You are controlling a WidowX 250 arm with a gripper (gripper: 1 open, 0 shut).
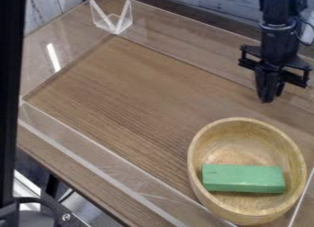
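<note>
The black gripper (267, 91) hangs over the wooden table at the upper right, shut, with nothing visible between its fingers. Below it, at the lower right, a round tan wooden bowl (211, 144) holds a green rectangular block (243, 177) lying in its bottom. The gripper is above and behind the bowl, apart from it.
The wooden table (123, 93) is bare across its left and middle. Clear plastic edging (98, 146) runs along its borders, with a small clear bracket (110, 21) at the back left. Dark equipment (31, 214) sits off the table at the lower left.
</note>
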